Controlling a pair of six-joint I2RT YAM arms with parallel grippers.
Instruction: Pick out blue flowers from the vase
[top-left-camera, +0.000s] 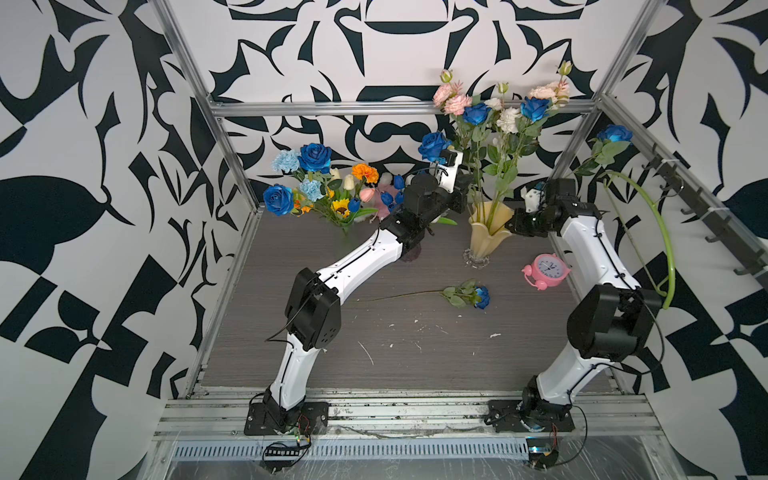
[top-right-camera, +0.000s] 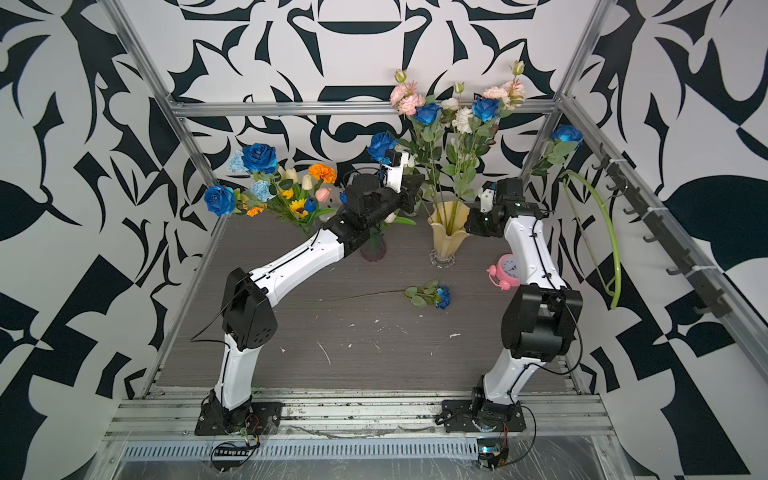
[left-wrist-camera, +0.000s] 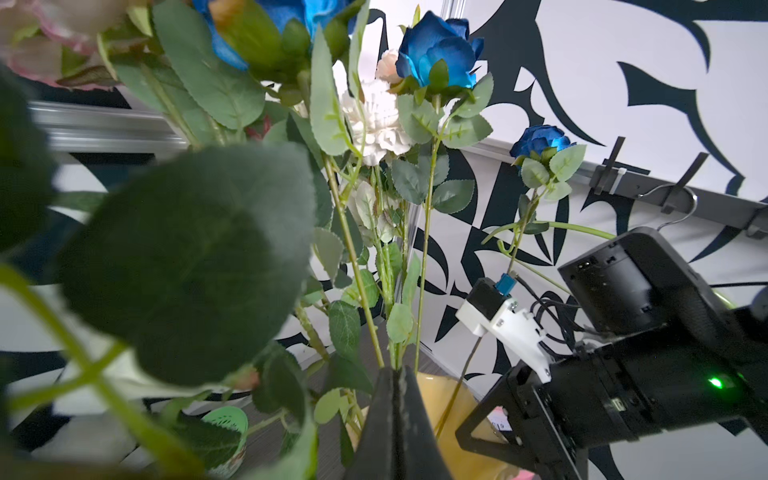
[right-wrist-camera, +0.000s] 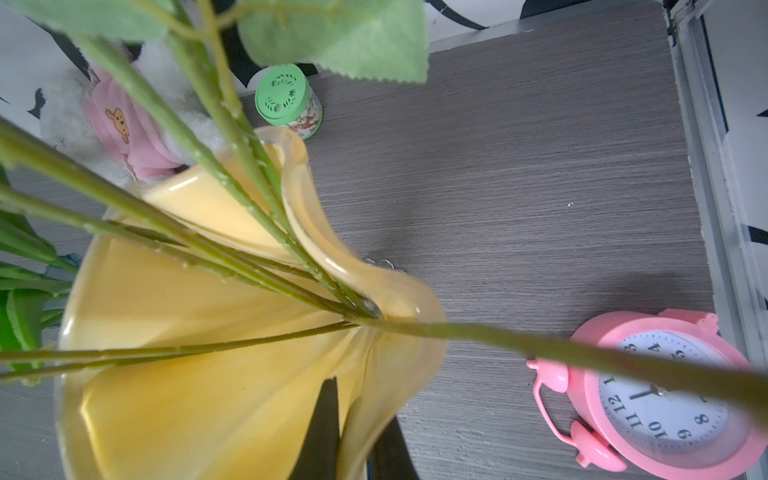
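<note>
The yellow fluted vase (top-left-camera: 480, 240) stands upright, holding several tall stems. Among its blooms are blue roses (top-left-camera: 477, 113); one blue rose (top-left-camera: 434, 147) leans left above my left gripper, and another (top-left-camera: 614, 134) leans far out to the right. My left gripper is shut beside the stems, with nothing clearly seen between its fingers. My right gripper is shut on the vase's rim, one finger (right-wrist-camera: 320, 432) inside the mouth and the other outside. One blue rose (top-left-camera: 481, 297) lies on the table, its stem pointing left.
A mixed bouquet (top-left-camera: 340, 188) stands at the back left, with tulips (top-left-camera: 388, 197) near my left arm. A pink alarm clock (top-left-camera: 547, 271) sits right of the vase, and a green-lidded tin (right-wrist-camera: 284, 96) behind it. The front middle of the table is littered with small pale scraps.
</note>
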